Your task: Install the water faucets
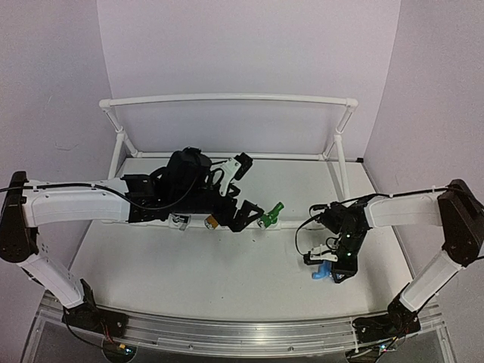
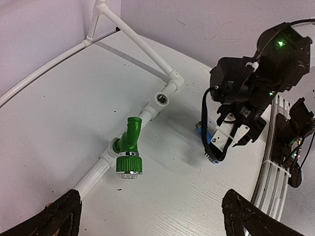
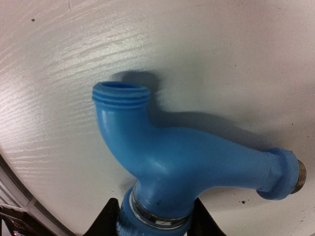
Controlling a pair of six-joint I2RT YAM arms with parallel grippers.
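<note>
The blue faucet (image 3: pixel 170 157) lies on the white board at front right. My right gripper (image 1: pixel 325 268) reaches down to it; in the right wrist view its fingers (image 3: pixel 106 221) press against both sides of the faucet's knob end, shut on it. The threaded metal tip (image 3: pixel 299 177) points away from the fingers. A green faucet (image 2: pixel 130 140) is mounted on the white pipe (image 2: pixel 93 177). Farther along this pipe, an empty socket (image 2: pixel 161 99) faces up. Over the pipe, left of the green faucet, my left gripper (image 1: pixel 246 189) is wide open, nothing between its fingers.
An orange faucet (image 1: pixel 211 222) sits on the pipe, partly covered by the left arm, with a pale fitting (image 1: pixel 179 221) farther left. White pipe framing (image 1: pixel 227 97) rises behind. The board's front middle is clear up to the metal rail (image 1: pixel 249 340).
</note>
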